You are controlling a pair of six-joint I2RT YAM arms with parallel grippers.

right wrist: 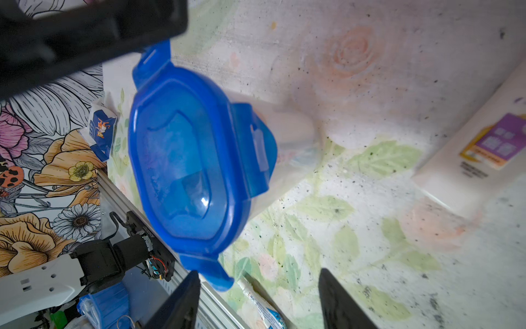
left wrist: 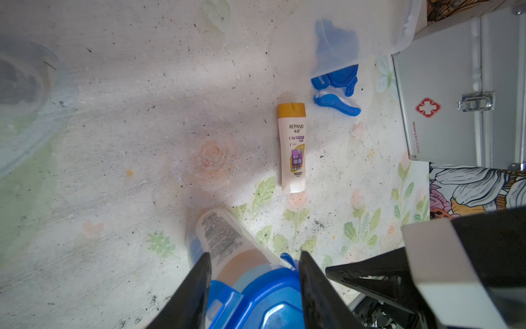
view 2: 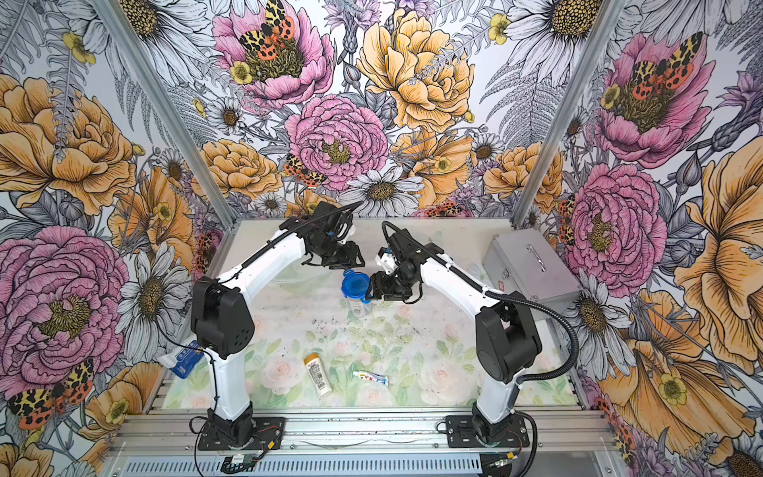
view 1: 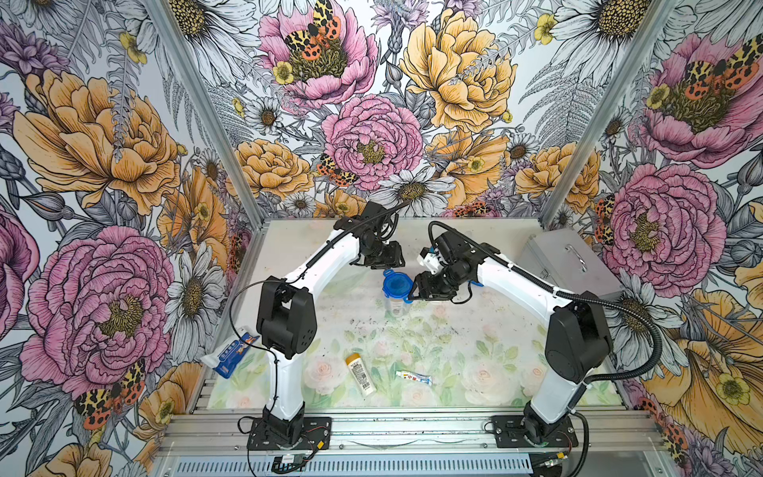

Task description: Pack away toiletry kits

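Note:
A clear toiletry container with a blue lid (view 1: 396, 284) stands mid-table, blue flaps sticking out. My left gripper is just above it at the back, fingers apart over the lid. My right gripper hangs beside it on the right, fingers apart near a flap (right wrist: 211, 271), with nothing clearly between them. A shampoo bottle (left wrist: 292, 150) lies to the right, and blue items (left wrist: 335, 102) lie beyond it. At the front lie an orange-capped bottle (view 1: 361, 375), a toothpaste tube (view 1: 413, 377) and, at the left edge, a blue-and-white packet (view 1: 230, 354).
A silver metal case (view 1: 568, 262) with a handle stands at the back right. A translucent bin (left wrist: 339, 27) is near the blue items. The front middle of the table is mostly clear around the small items.

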